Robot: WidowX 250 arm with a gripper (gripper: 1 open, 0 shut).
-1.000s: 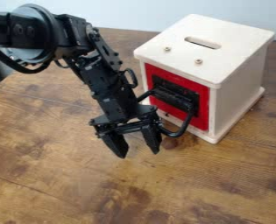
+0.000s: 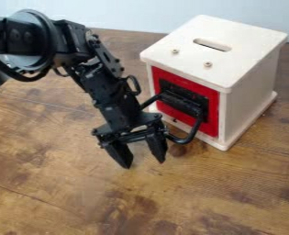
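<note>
My black gripper (image 2: 139, 151) hangs low over the wooden table, left of and in front of a pale wooden box (image 2: 245, 96). Its two fingers point down with a gap between them and nothing visible in it. The box has a red front panel (image 2: 168, 73) bearing a black fitting (image 2: 183, 99), from which a black curved tube or cable runs down near the gripper. A slot and two small knobs sit on the box's flat top.
The wooden table (image 2: 73, 202) is clear in front and to the left. A white wall is behind, and the arm reaches in from the upper left.
The arm and gripper have shifted slightly, with the gripper a little lower in view. The box has not moved.
</note>
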